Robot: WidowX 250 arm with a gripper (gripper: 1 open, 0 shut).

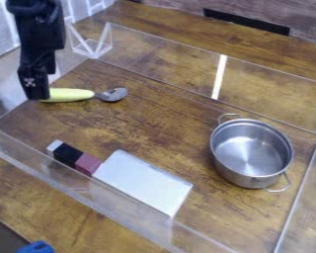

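My dark gripper (37, 81) is at the upper left, open, its fingers pointing down just above the left end of a yellow-green elongated object (71, 95). The metal bowl of a spoon (114, 95) lies at the right end of that object, its handle. A steel pot (251, 153) with wire handles stands on the right of the wooden surface.
A cleaver with a silver rectangular blade and a black-and-maroon handle (142, 182) lies at the front. Clear plastic walls enclose the area. The middle of the wooden surface (154, 124) is bare. A blue object (37, 246) sits at the lower left, outside.
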